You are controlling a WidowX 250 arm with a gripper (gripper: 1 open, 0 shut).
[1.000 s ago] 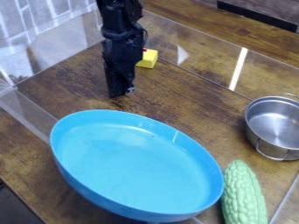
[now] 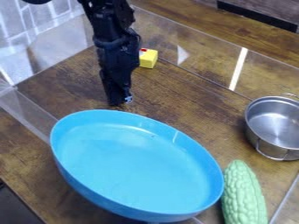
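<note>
My black gripper (image 2: pixel 118 94) hangs low at the upper left of the camera view, its tip down at the wooden table behind the blue dish. It looks shut, with nothing clearly visible between its dark fingers. A small yellow block (image 2: pixel 149 58) lies just behind it to the right. The large blue oval dish (image 2: pixel 136 162) fills the lower middle.
A steel pot (image 2: pixel 272 129) stands at the right edge, with a green bitter-melon-like vegetable (image 2: pixel 243 192) below it. The wooden table (image 2: pixel 198 96) is clear between the gripper and the pot. Clear plastic strips border the left and back.
My gripper has shifted very slightly over the last second, staying low at the same area of the table. The other things have not moved.
</note>
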